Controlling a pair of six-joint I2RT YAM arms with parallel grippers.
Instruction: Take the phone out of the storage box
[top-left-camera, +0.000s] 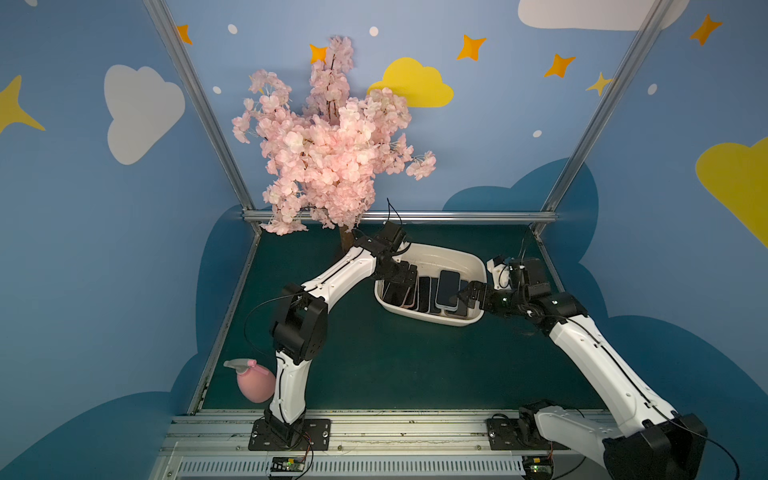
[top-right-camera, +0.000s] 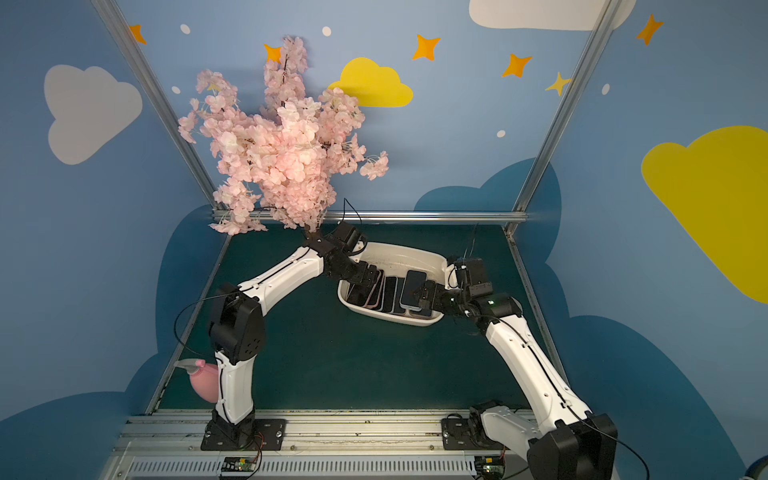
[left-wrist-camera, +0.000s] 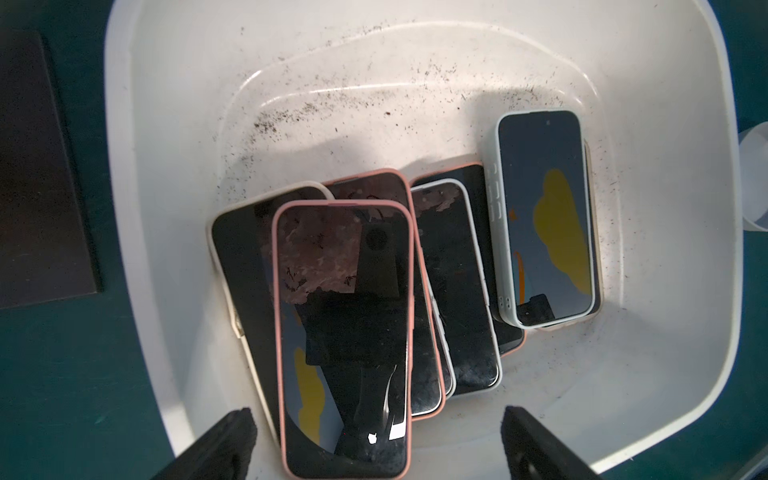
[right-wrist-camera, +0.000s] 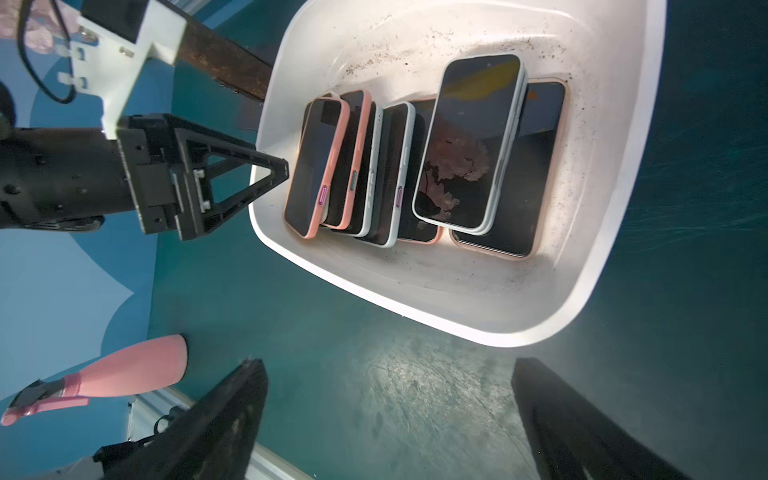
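A white storage box (top-left-camera: 428, 318) stands on the dark green table with several phones lying in it, overlapping one another. Topmost at one end is a pink-cased phone (left-wrist-camera: 344, 336), over a white-edged phone (left-wrist-camera: 244, 240). Toward the other end, a white-cased phone (right-wrist-camera: 468, 136) rests on a flat dark phone (right-wrist-camera: 532, 176). My left gripper is open above the box, its fingers apart on either side of the pink-cased phone and nothing held. My right gripper is open by the box's right side in the top views, with nothing between its fingers.
Behind the box's left end rises a pink blossom tree (top-left-camera: 328, 152) close to my left arm. A pink spray bottle (top-left-camera: 255, 381) stands at the front left. The table in front of the box is clear.
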